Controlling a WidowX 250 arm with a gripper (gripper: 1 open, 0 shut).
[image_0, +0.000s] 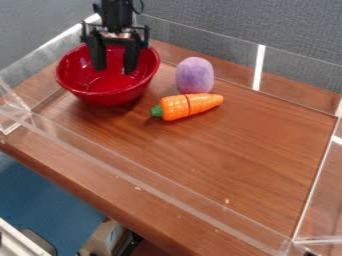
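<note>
My black gripper (115, 58) reaches down from the top into the red bowl (110, 91) at the upper left, its fingers inside the bowl's rim. Nothing is between the fingers. An orange toy carrot (190, 105) with a green top lies to the bowl's right, and a purple egg-shaped object (195, 75) stands behind the carrot.
A wooden table (214, 180) has clear walls around its edges. Its front and right parts are clear. Blue floor (40, 200) shows at the lower left.
</note>
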